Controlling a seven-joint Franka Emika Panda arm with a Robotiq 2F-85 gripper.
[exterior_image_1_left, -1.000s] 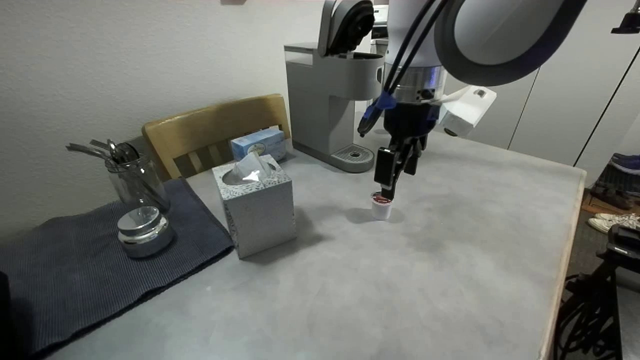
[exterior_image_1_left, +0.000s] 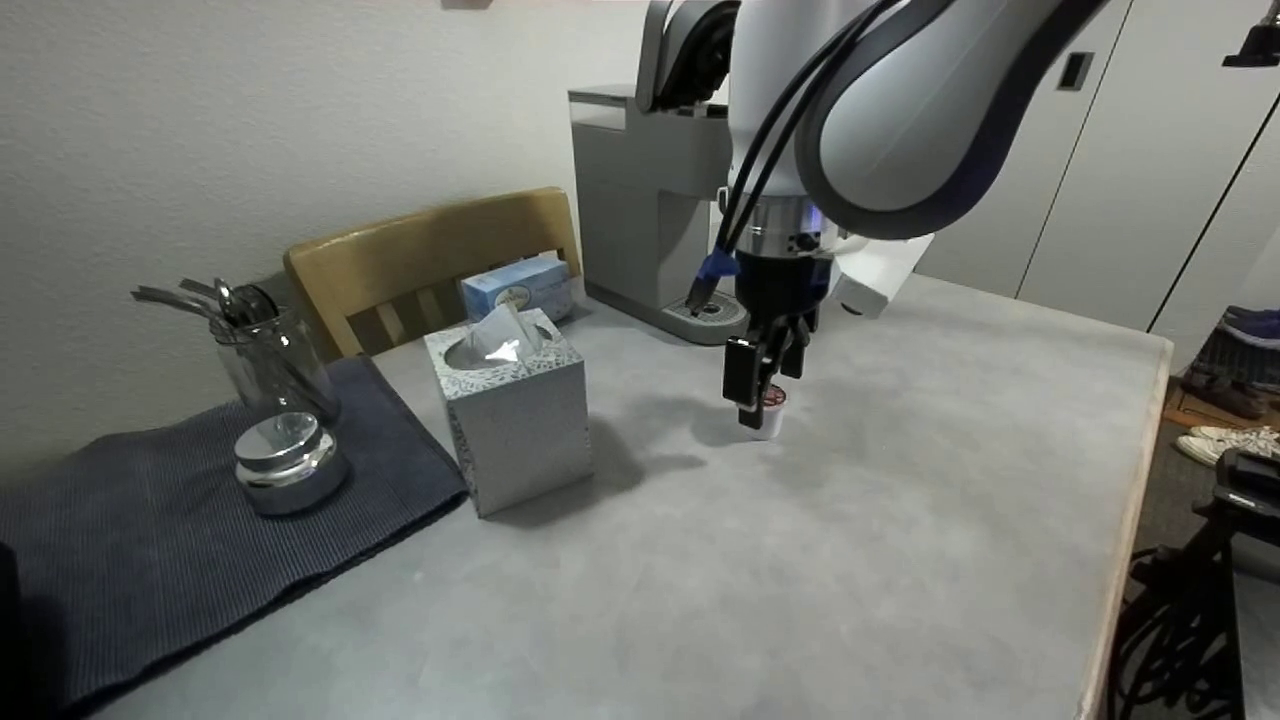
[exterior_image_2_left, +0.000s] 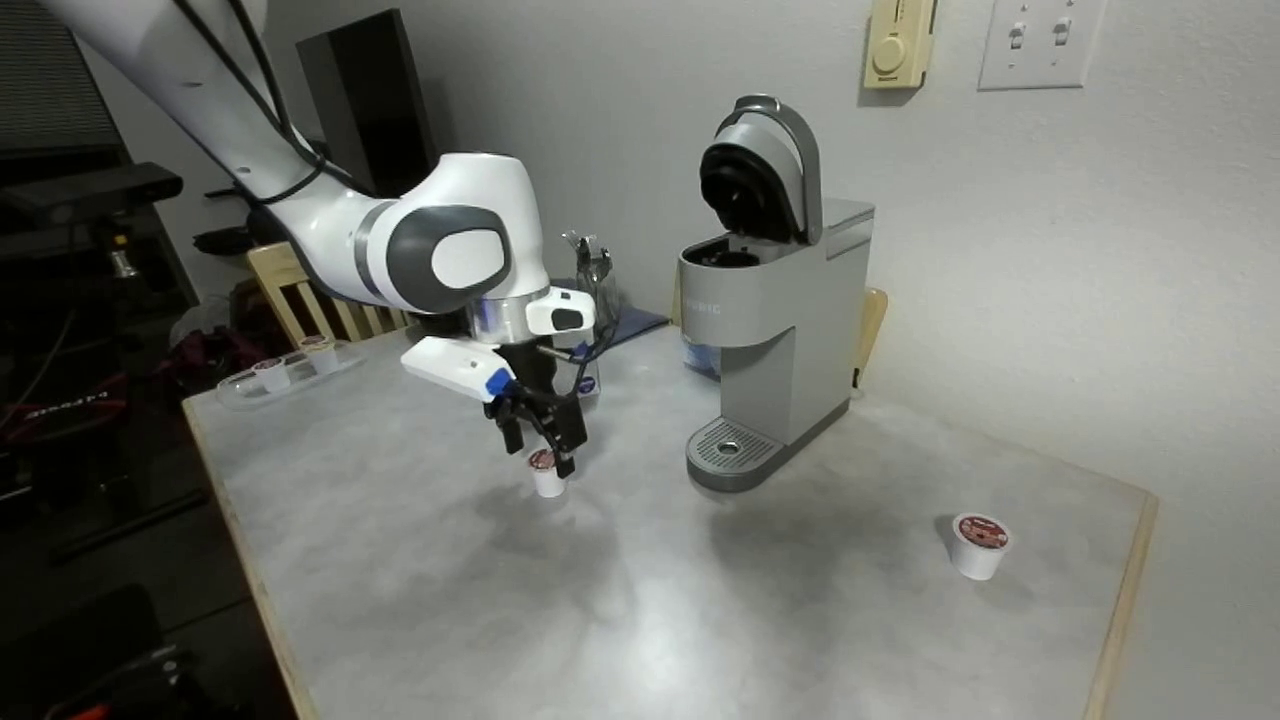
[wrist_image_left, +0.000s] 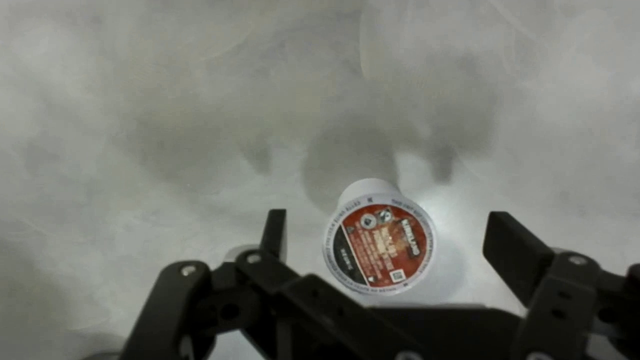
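Note:
A small white coffee pod (wrist_image_left: 381, 243) with a red and black lid stands upright on the table. In the wrist view it lies between the two finger lines, clear of both. My gripper is open just above it, pointing down, with nothing held. One finger partly covers the pod (exterior_image_1_left: 773, 419) in exterior view 1. From exterior view 2, the pod (exterior_image_2_left: 548, 482) shows beneath my gripper (exterior_image_2_left: 540, 454). The grey coffee maker (exterior_image_2_left: 768, 324) has its lid raised, exposing the opening on top.
Another pod (exterior_image_2_left: 980, 546) stands alone near the table's right edge in exterior view 2. A clear tray (exterior_image_2_left: 246, 392) with pods sits at the far left. The tissue box (exterior_image_1_left: 528, 420), jar of utensils (exterior_image_1_left: 278, 366) and dark mat (exterior_image_1_left: 372, 504) occupy one side; the front table is bare.
My gripper has shifted left in exterior view 1 and come down slightly over the pod, now hiding part of it. The pod stands where it was.

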